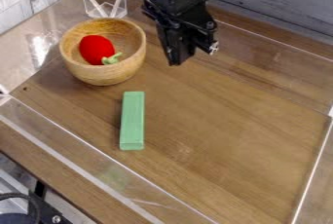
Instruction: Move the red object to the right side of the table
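The red object (96, 49), round with a bit of green at its lower right, lies inside the wooden bowl (120, 73) at the upper left of the table. To the right of the bowl is my dark gripper (193, 49), hanging over the upper middle of the table. It is open, and no object shows between its fingers. The red object is clear of the gripper, on the far side of the bowl's right wall.
A green block (132, 121) lies lengthwise left of centre, below the bowl. The table (247, 135) is bare across its middle and right side. A raised wooden rim (279, 31) runs along the back.
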